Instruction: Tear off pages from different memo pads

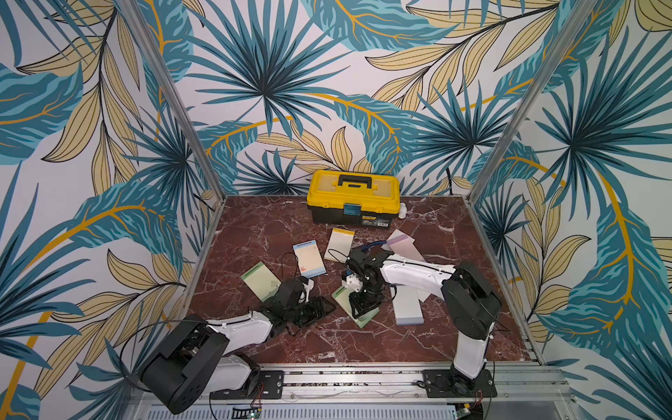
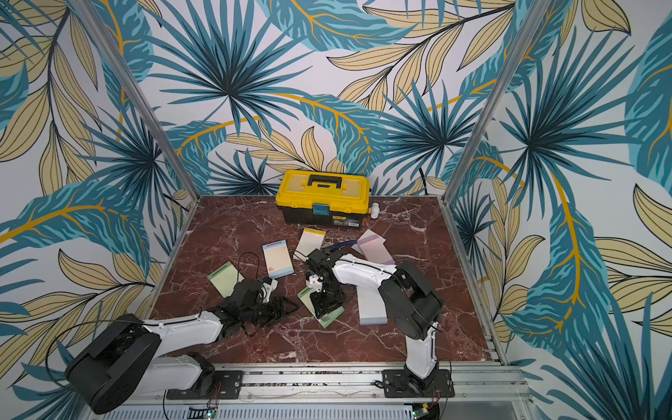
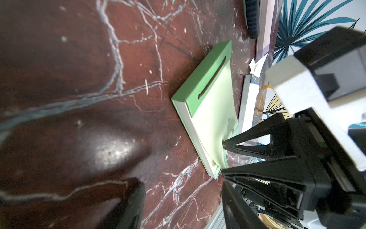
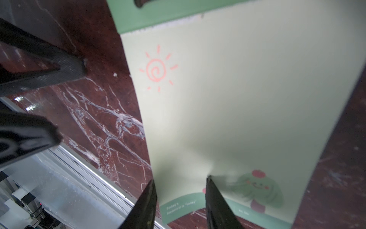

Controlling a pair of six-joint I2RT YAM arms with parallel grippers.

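A green-bound memo pad point(image 3: 204, 78) lies on the marble table beside my left gripper, whose fingers are parted with nothing between them. My right gripper is over that pad's far end, its fingertips apart on the top page, which bows up slightly there in the left wrist view. Another green pad point(image 1: 257, 278) lies at the left, a blue-topped pad point(image 1: 308, 259) and an orange-topped pad point(image 1: 342, 240) further back, pink pads point(image 1: 402, 245) and a white pad point(image 1: 407, 311) at the right, partly behind my right arm.
A yellow toolbox point(image 1: 353, 192) stands at the back with a small white object point(image 2: 374, 210) beside it. A dark blue item point(image 1: 371, 245) is partly hidden behind my right arm. Bare table shows at the back left and far right.
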